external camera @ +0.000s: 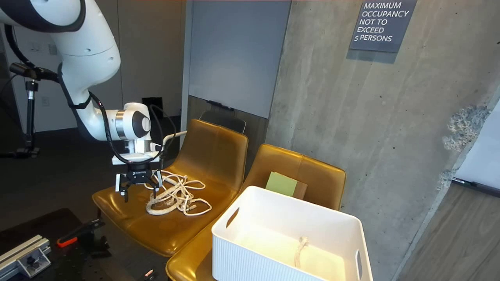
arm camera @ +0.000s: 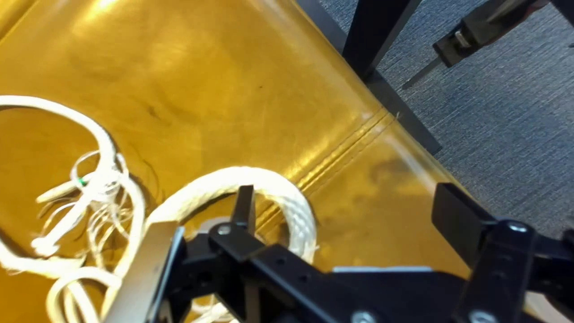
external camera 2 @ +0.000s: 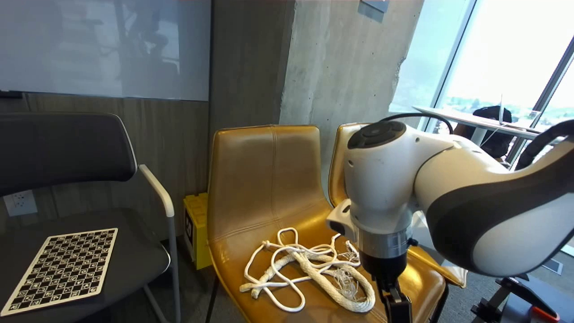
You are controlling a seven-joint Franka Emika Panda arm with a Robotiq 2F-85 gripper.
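Observation:
White ropes [external camera: 175,194], a thick loop tangled with thinner cord, lie on the seat of a tan leather chair [external camera: 136,220]. My gripper [external camera: 141,196] stands open over the seat, at the left side of the tangle in exterior view 1. The wrist view puts the thick rope loop [arm camera: 301,215] just beyond one finger [arm camera: 245,210]; the other finger [arm camera: 457,226] is over bare leather. Nothing shows clasped between them. The picture's bottom edge cuts off the tips of the gripper in exterior view 2, where the rope tangle [external camera 2: 317,269] is plain on the seat.
A white bin [external camera: 286,203] with a short piece of rope [external camera: 299,250] inside stands on the second tan chair. Behind it lean a green and a brown item [external camera: 286,185]. A black chair [external camera 2: 129,242] bears a patterned board [external camera 2: 64,266].

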